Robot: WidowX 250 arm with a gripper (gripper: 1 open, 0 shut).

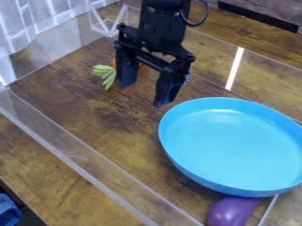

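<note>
My black gripper (147,75) hangs open over the wooden surface, upper centre. Just behind and left of it is an orange carrot with green leaves (106,75), mostly hidden by the gripper. A blue plate (230,146) fills the lower right. A purple eggplant (231,210) lies below the plate, partly out of frame.
Clear plastic walls (83,154) run along the left and lower edges. A blue object (7,210) shows at the bottom left corner. Bare wood (88,115) lies left of the plate.
</note>
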